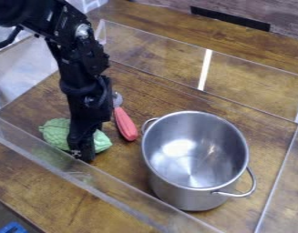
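Note:
A black robot gripper (pixel 84 136) reaches down from the upper left onto a pale green cabbage-like item (pixel 58 134), with its fingertips at or around the item; whether they are closed on it is unclear. A red-handled utensil (pixel 124 125) lies just right of the gripper, its metal end partly hidden. A large steel pot (pixel 194 168) with two handles stands at the right, empty.
A clear low barrier crosses the lower left foreground. The wooden table (pixel 236 82) is bare behind the pot, with a white tape strip (pixel 205 70) on it.

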